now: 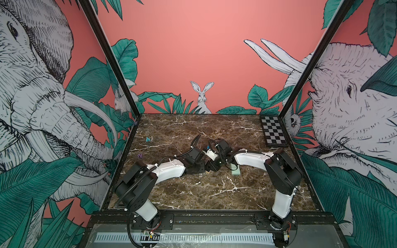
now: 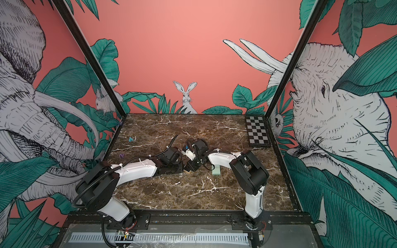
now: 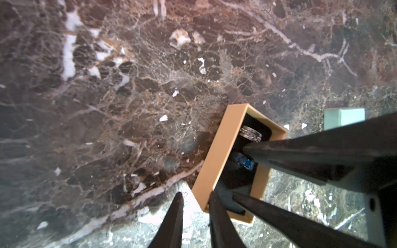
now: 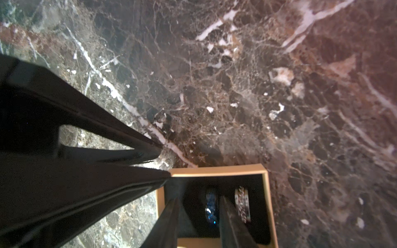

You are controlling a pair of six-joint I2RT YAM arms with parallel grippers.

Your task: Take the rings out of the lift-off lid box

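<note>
The open tan box (image 3: 217,159) with a black lining lies below both grippers in the wrist views. Inside are a silver ring (image 4: 242,204) and a dark blue ring (image 4: 211,206), side by side. My right gripper is part open over the box, one finger close beside the blue ring; contact is unclear. My left gripper stands part open at a corner of the box, one finger overlapping the rim in view and the other outside. The pale green lid (image 1: 235,170) lies apart, to the right. In the top views the arms cover the box.
A black-and-grey checkered board (image 1: 274,131) lies at the back right. Small teal (image 1: 148,139) and purple (image 1: 139,155) objects sit on the left side. The two grippers are very close together; the front of the marble table (image 1: 198,192) is clear.
</note>
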